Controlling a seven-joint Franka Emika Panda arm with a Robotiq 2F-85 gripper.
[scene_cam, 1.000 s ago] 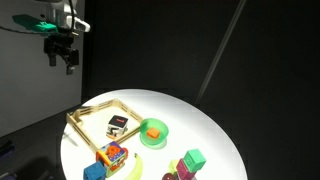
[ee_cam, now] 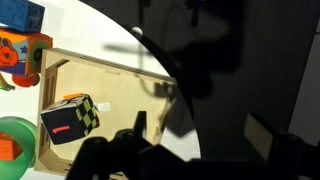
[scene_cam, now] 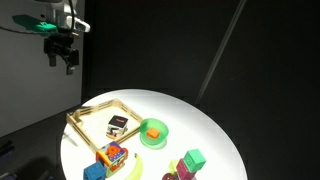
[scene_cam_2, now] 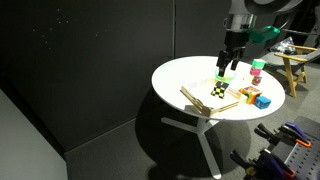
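Note:
High above the table's far left edge, my gripper hangs open. In the wrist view its two dark fingers stand wide apart, with nothing between them. Below lies a shallow wooden tray, holding a small dark box with a checkered side. A green bowl rests beside the tray with an orange block inside it. Near the front are a colourful toy cube, a blue block and a yellow banana.
Green block and pink block stand at the white round table's right, near a dark red round thing. A wooden chair is behind the table. Dark floor lies beyond its edge; the tabletop behind the bowl is clear.

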